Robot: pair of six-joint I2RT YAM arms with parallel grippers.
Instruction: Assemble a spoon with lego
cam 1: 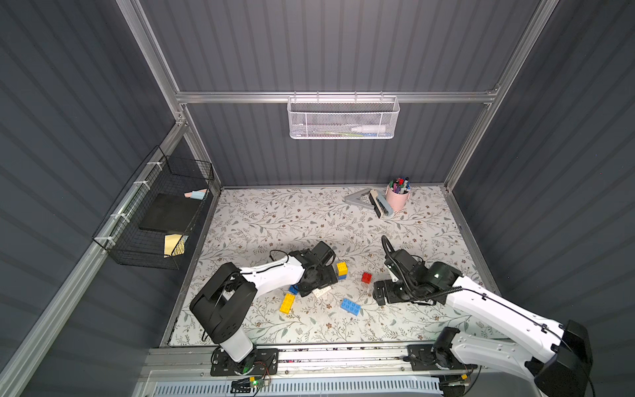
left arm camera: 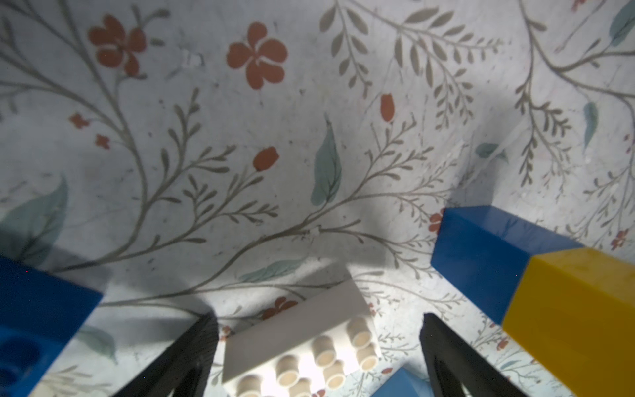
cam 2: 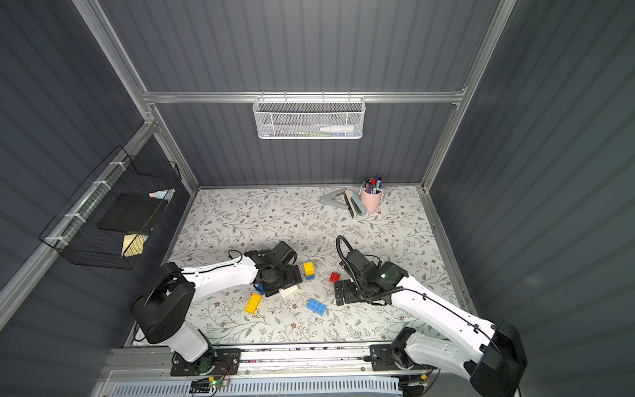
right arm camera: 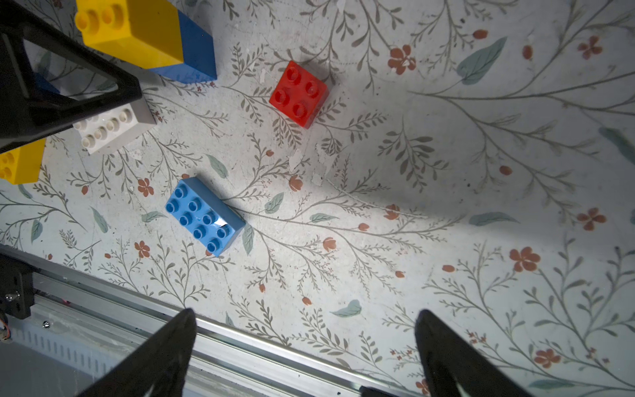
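Note:
My left gripper stands part open over the table, fingers apart. The white brick (left arm camera: 301, 350), studs showing, appears between its fingertips in the left wrist view, with a gap on each side. To its right a yellow brick (cam 1: 342, 267) sits atop a dark blue brick (left arm camera: 492, 254). Another dark blue brick (cam 1: 293, 289) is partly hidden by the left arm. A yellow brick (cam 1: 287, 303) lies in front of it. The light blue brick (right arm camera: 203, 217) and the red brick (right arm camera: 299, 93) lie loose. My right gripper is open and empty, right of the red brick.
At the back right stand a pink pen cup (cam 1: 397, 197) and a grey triangular object (cam 1: 360, 197). A black wire basket (cam 1: 158, 215) hangs on the left wall, a white one (cam 1: 344, 119) on the back wall. The table's rear half is mostly clear.

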